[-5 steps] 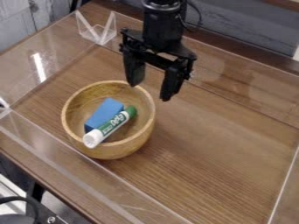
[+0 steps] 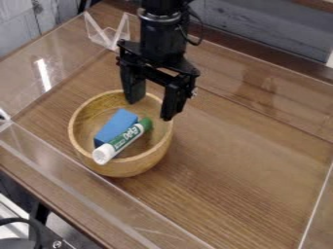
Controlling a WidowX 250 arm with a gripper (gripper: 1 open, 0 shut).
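The black gripper (image 2: pixel 156 84) hangs in the upper middle of the camera view, open, over the back part of a round wicker-coloured basket (image 2: pixel 164 148). In the basket lie a blue block (image 2: pixel 115 126) and a white and green tube (image 2: pixel 123 142) beside it, toward the front right of the block.
A bare wooden table (image 2: pixel 247 165) gives free room to the right and in front. A grey wall runs along the back right. A black cable lies at the lower left, and a small clear object is at the left edge.
The gripper has moved left, toward the space above the basket. The basket and its contents have not visibly moved.
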